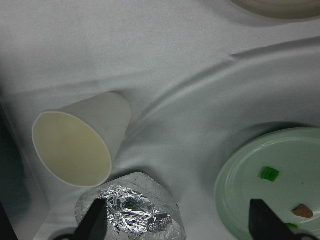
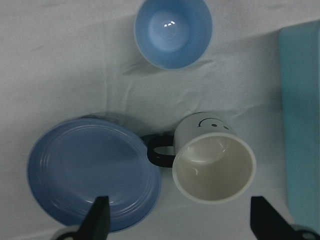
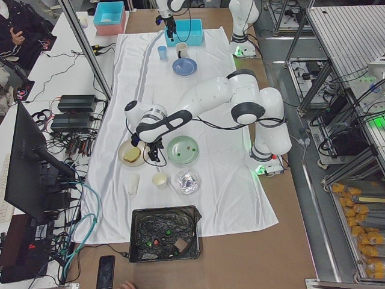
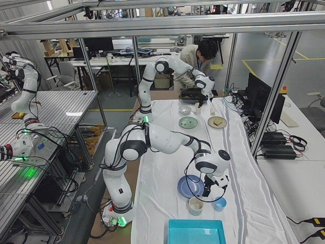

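Note:
My left gripper stands open over an upright paper cup (image 1: 80,140), a crumpled foil item (image 1: 130,210) and a green plate (image 1: 240,185) with small green and brown pieces. A tan plate with a yellow item (image 3: 132,154) lies beside it in the camera left view. My right gripper is open above a blue plate (image 2: 90,165), a white mug with black handle (image 2: 210,165) and a blue cup (image 2: 172,32).
A black lined bin (image 3: 165,253) sits at the near end in the camera left view, a teal tray (image 4: 195,231) at the other. The cloth between the two groups is mostly clear. A monitor stands off to the side.

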